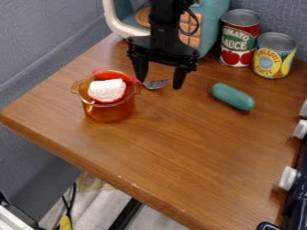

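My black gripper (159, 75) hangs open over the back middle of the wooden table (153, 162), its fingers apart with nothing seen between them. Just below it lies a small metal utensil (156, 84), partly hidden by the gripper. To its left stands a clear orange pot (108, 107) with a white block (107, 90) in it. A teal oblong object (232, 97) lies to the gripper's right.
A tomato sauce can (238, 43) and a yellow can (274, 59) stand at the back right, beside a pale teal container (210, 22). A black appliance with white knobs lines the right edge. The table's front middle is clear.
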